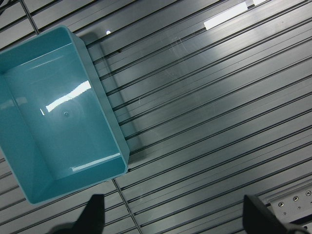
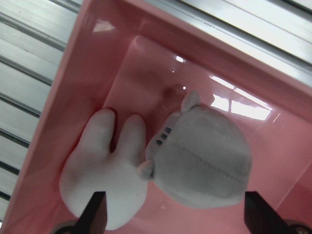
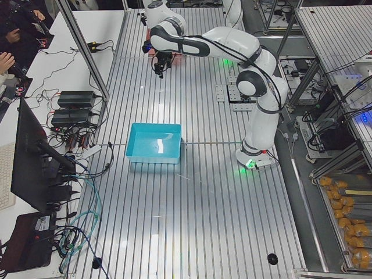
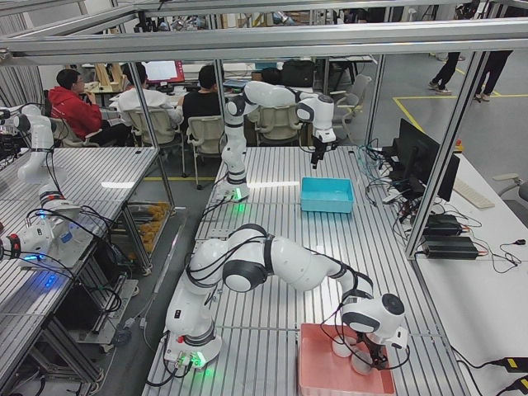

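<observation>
A pink bin (image 4: 313,375) at the near end in the camera right view holds two plush toys: a white one with long ears (image 2: 105,180) and a grey round one (image 2: 200,156). My right gripper (image 4: 375,351) is low over this bin, its fingers apart above the toys. An empty teal bin (image 3: 153,145) stands mid-table, seen also in the left wrist view (image 1: 58,122). My left gripper (image 3: 161,67) hangs raised above the table beside that bin, open, nothing between its fingers.
The slatted table (image 3: 197,221) is clear around the teal bin. A monitor (image 3: 32,157), cables and black boxes line one long side; frame posts rise at the edges.
</observation>
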